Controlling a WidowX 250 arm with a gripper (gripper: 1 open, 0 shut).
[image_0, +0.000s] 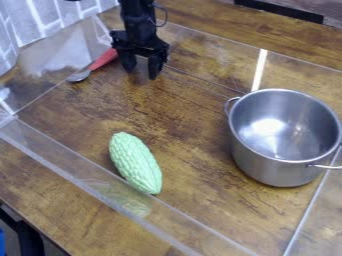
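At the top of the camera view my dark gripper (142, 58) is low over the wooden surface, with its fingers apart. Just left of it, and partly behind it, lies a red-handled utensil (99, 63) with a silver head toward the lower left; whether the gripper touches it is unclear. A pale green bitter melon or corn-like vegetable (135, 162) lies at the lower middle. A steel pot (274, 145) with two handles stands upright and empty on the right.
Clear plastic edging (74, 178) runs along the lower left and right sides. The middle of the wooden table (174, 110) is bare. A draped light cloth or sheet (34, 30) is at the upper left.
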